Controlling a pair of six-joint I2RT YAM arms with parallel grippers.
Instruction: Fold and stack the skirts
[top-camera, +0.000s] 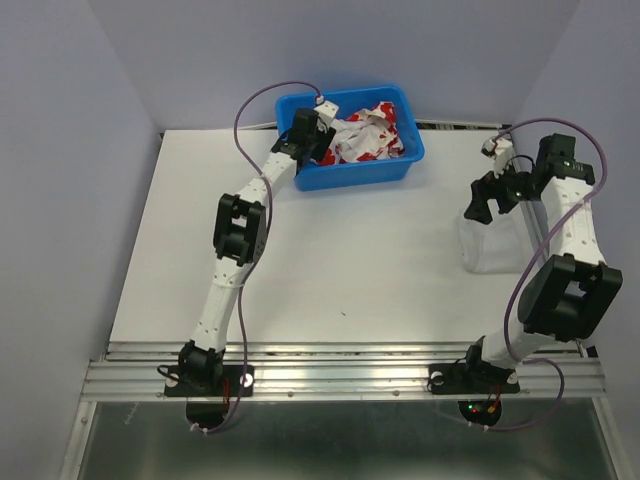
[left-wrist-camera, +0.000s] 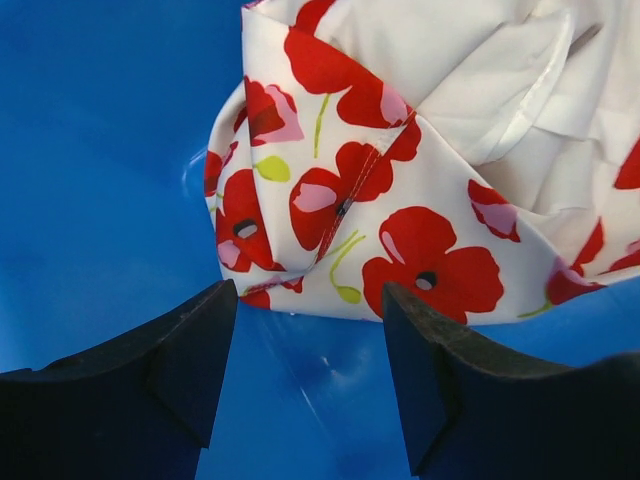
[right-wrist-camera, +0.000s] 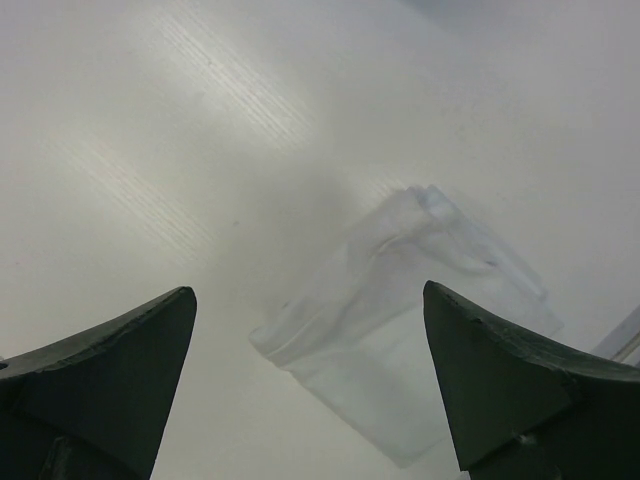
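A white skirt with red poppies (top-camera: 372, 137) lies crumpled in the blue bin; in the left wrist view its printed hem (left-wrist-camera: 340, 235) lies just beyond my fingers. My left gripper is open, low inside the bin's left part, with nothing between its fingers. A folded white skirt (top-camera: 495, 245) rests flat on the table at the right. Above it my right gripper hangs open and empty, with the folded cloth (right-wrist-camera: 375, 330) some way below. From above, the left arm covers part of the poppy cloth.
The blue bin (top-camera: 352, 178) stands at the table's back edge, its walls around the cloth. The middle of the white table (top-camera: 345, 265) is bare. A metal rail (top-camera: 340, 365) runs along the front, and grey walls close in both sides.
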